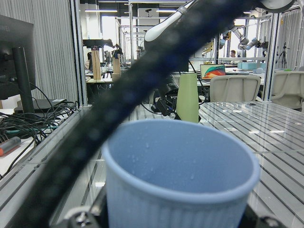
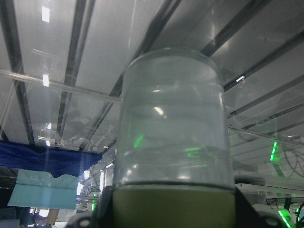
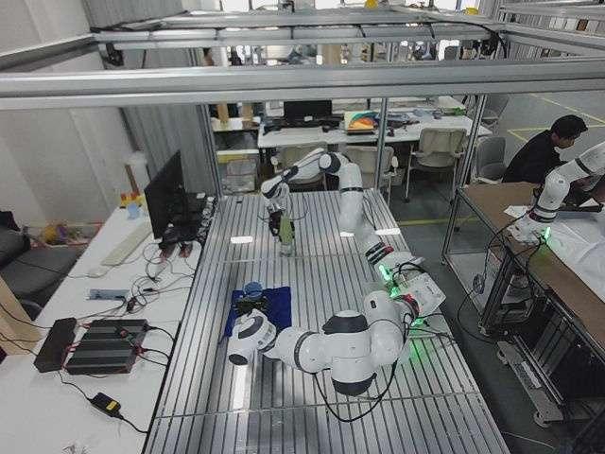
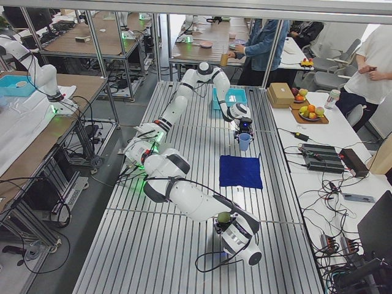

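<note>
A blue cup [image 1: 180, 199] is held upright in my left gripper [image 3: 250, 305], low in the left wrist view and seen near the blue cloth [image 4: 241, 171] in both camera views. My right gripper [image 3: 282, 225] is shut on a clear bottle [image 2: 173, 118] with an olive-green band or sleeve [image 2: 173, 206], across the table from the cup. In the left wrist view that bottle shows as an upright green shape [image 1: 187, 97] behind the cup. A blurred black bar crosses that view diagonally.
The slatted metal table [image 3: 312, 426] is mostly clear. A teal bin [image 4: 233, 95] stands at one end. A side desk with a monitor [image 3: 165, 203], black boxes and cables runs along the table, and frame posts surround it.
</note>
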